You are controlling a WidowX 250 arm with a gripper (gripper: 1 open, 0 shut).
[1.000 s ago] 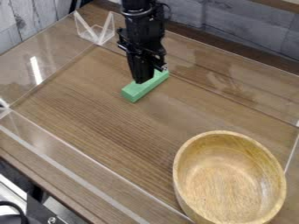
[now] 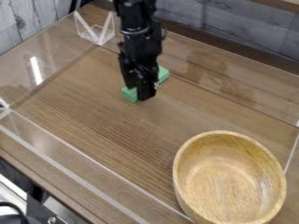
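Note:
My black gripper (image 2: 139, 87) is lowered from the top centre over a flat green block (image 2: 156, 77), covering much of its middle. The block lies diagonally on the wooden table (image 2: 82, 131), its two ends showing on either side of the fingers. Whether the fingers touch or enclose it, and how far apart they stand, is unclear.
A large pale wooden bowl (image 2: 228, 175) sits at the lower right. A clear plastic object stands at the upper left near the table's edge. Dark cables lie at the lower left corner. The middle and left of the table are otherwise clear.
My gripper has moved down and toward the front of the view, from above the green block to over it, hiding much of it.

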